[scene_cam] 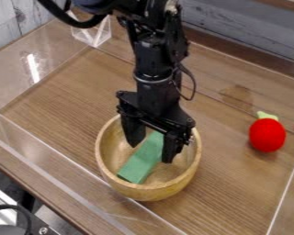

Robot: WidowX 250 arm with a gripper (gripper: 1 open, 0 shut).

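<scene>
The black gripper [154,134] stands open over a round yellow bowl [147,191], its fingers reaching down to either side above the bowl's interior. A green block [140,164] lies tilted inside the bowl, partly under the gripper, with nothing visibly held.
A red tomato-like object with a green top [266,136] lies on the wooden table [58,101] to the right of the bowl. A clear plastic item sits at the back left. Much of the left of the table is bare. A black cable shows at the lower left.
</scene>
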